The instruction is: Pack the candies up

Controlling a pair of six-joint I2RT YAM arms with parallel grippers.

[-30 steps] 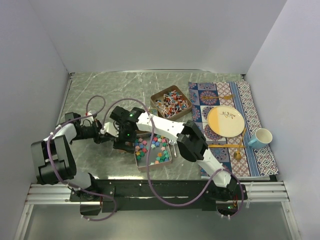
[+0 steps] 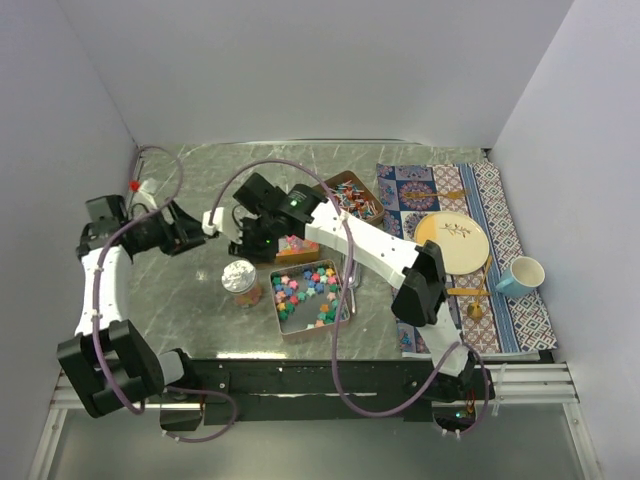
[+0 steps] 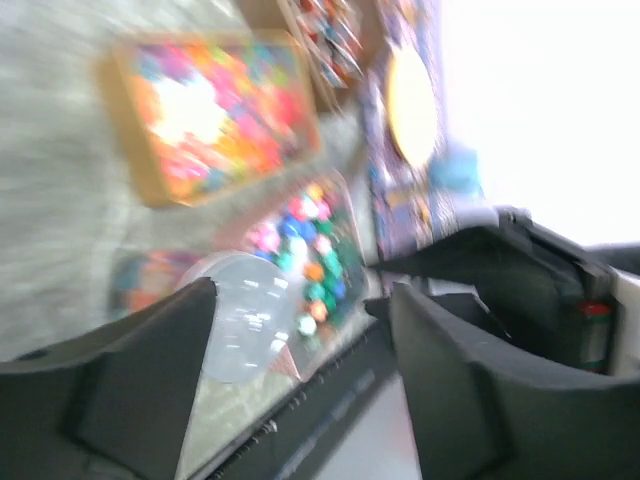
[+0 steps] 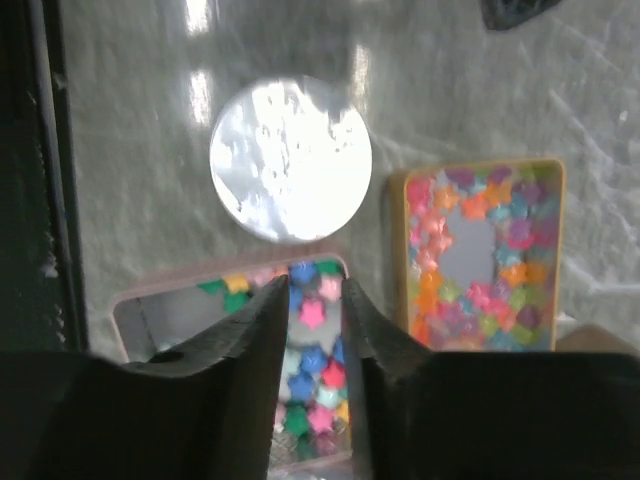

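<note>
A jar with a shiny silver lid [image 2: 240,276] stands upright, clear of both grippers. The same lid shows in the left wrist view [image 3: 245,315] and the right wrist view [image 4: 290,160]. Beside it lies a shallow clear box of star-shaped candies [image 2: 308,300], bare in its middle. A brown box of bright candies [image 4: 480,255] sits behind, partly covered by my right arm in the top view. My left gripper [image 2: 192,236], blurred, is open and empty to the jar's upper left. My right gripper is narrowly open, candies visible through its gap.
A brown tray of wrapped sweets [image 2: 352,197] stands at the back. A spoon [image 2: 352,282] lies right of the clear box. Farther right are a patterned cloth, a plate [image 2: 452,243] and a blue mug [image 2: 520,277]. Counter at back left is free.
The left gripper has drawn back up and left from the jar, and the right gripper has lifted away upward. The jar's lid is now uncovered. The clear box has shifted slightly right.
</note>
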